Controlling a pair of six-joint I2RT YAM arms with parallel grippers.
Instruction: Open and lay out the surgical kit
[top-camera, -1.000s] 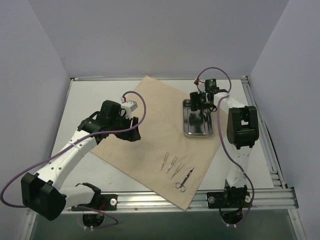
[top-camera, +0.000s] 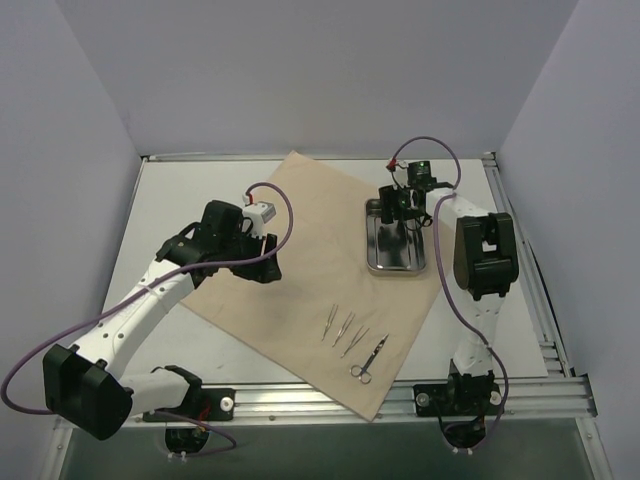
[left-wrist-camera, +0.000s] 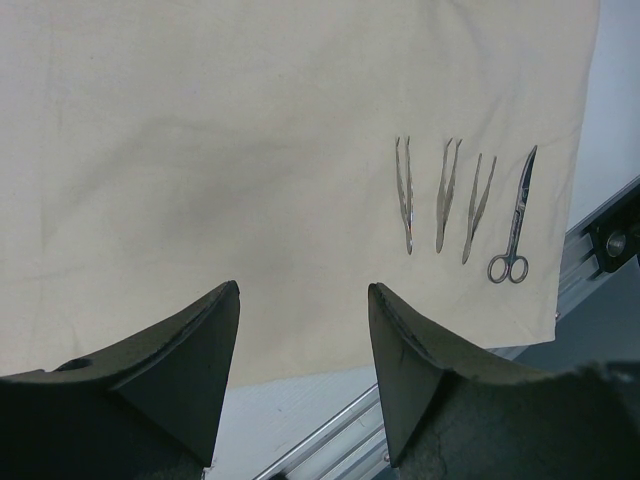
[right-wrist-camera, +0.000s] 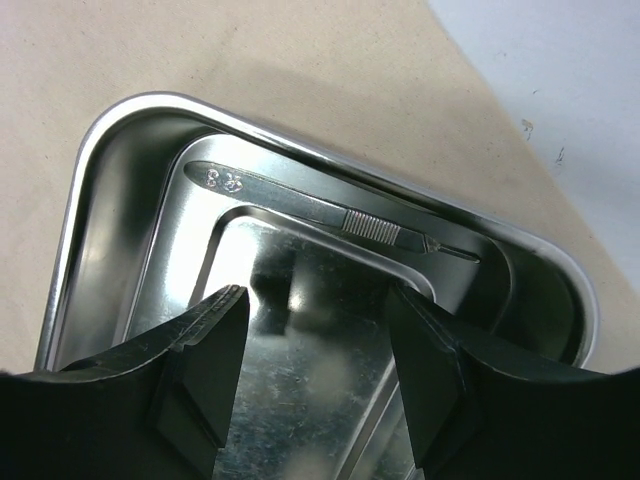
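A steel tray (top-camera: 393, 255) lies on the beige cloth (top-camera: 290, 320) at the right. Inside it a scalpel handle (right-wrist-camera: 300, 203) lies along one side. My right gripper hangs over the tray, fingers apart, nothing visible between them, near the handle. Three tweezers (left-wrist-camera: 442, 200) and scissors (left-wrist-camera: 511, 240) lie side by side on the cloth's lower part. My left gripper is above the cloth at the left, fingers apart and empty.
The middle and upper-left of the cloth are bare. Grey walls (top-camera: 565, 120) border the white table (top-camera: 150, 200), and a metal rail runs along its edges.
The right arm has shifted very slightly over the tray. The left arm and the instruments on the cloth have not visibly moved.
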